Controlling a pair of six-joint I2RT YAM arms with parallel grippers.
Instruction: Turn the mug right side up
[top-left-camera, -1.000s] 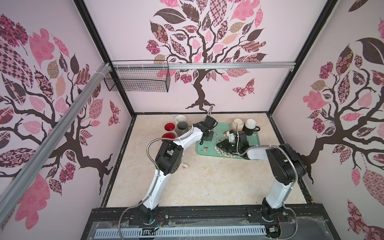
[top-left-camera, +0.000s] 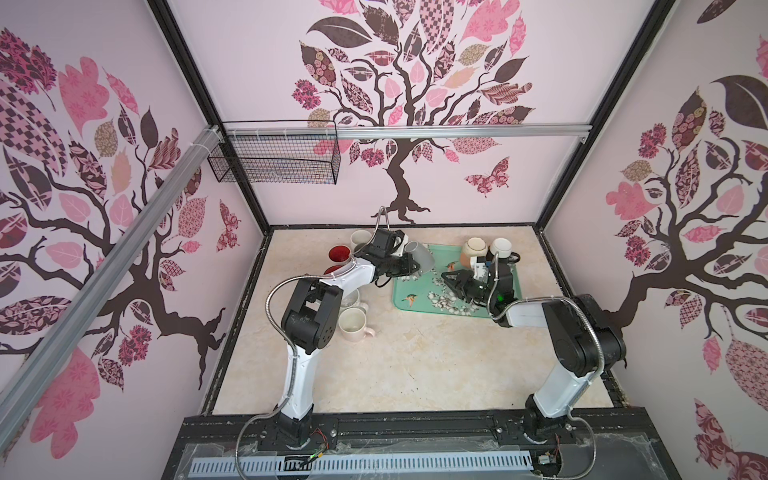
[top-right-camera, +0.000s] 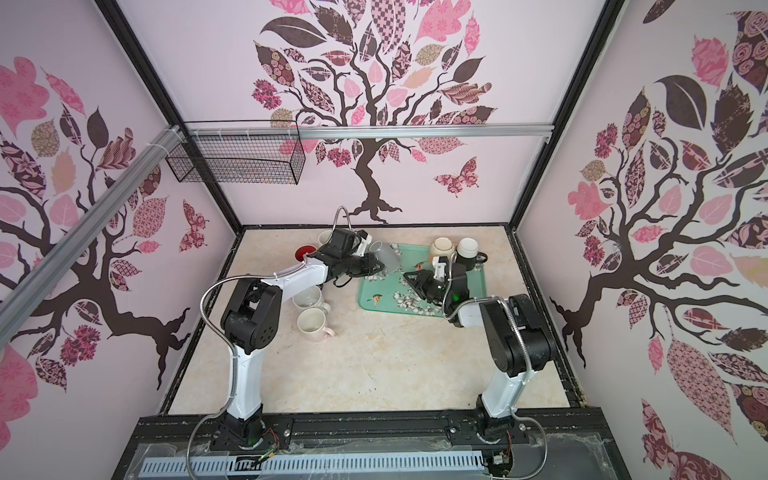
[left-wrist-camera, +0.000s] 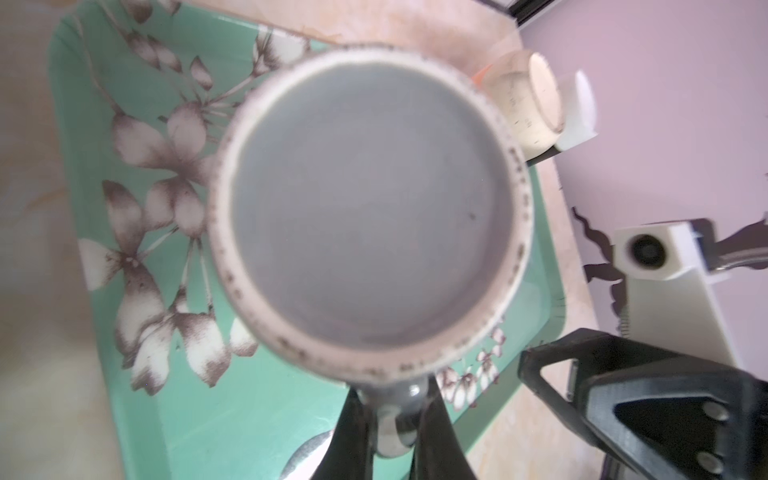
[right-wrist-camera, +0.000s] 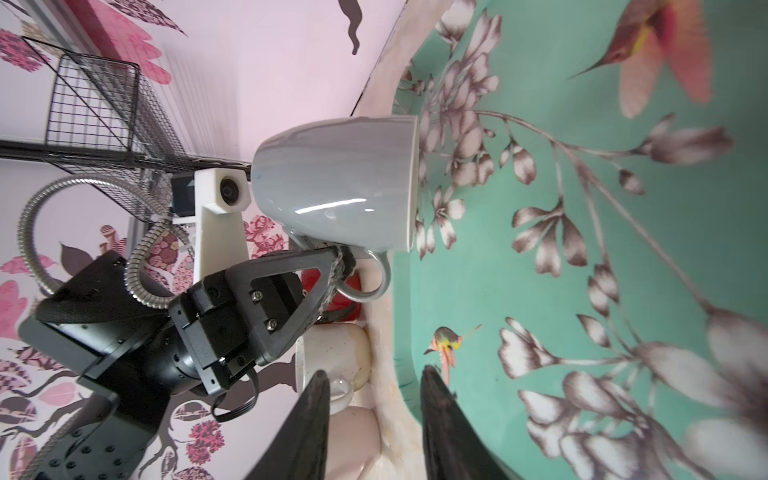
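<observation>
A grey mug (right-wrist-camera: 344, 180) is upside down over the left part of the green tray (top-left-camera: 404, 301), its white rim toward the tray. I cannot tell whether the rim touches. In the left wrist view I look onto its round base (left-wrist-camera: 372, 208). The fingers of my left gripper stand on either side of its handle (left-wrist-camera: 392, 428); whether they grip it is unclear. My right gripper is open over the tray to the right of the mug, with nothing between its fingers.
A cream mug (top-left-camera: 474, 248) and a black-and-white mug (top-left-camera: 501, 249) stand at the tray's back right. Several other mugs, including a red one (top-left-camera: 339, 253) and a pale one with a pink handle (top-left-camera: 352, 323), stand on the left. The table front is clear.
My left gripper has moved left, and the grey mug over the tray now shows to its right. My right gripper has shifted a little to the right.
</observation>
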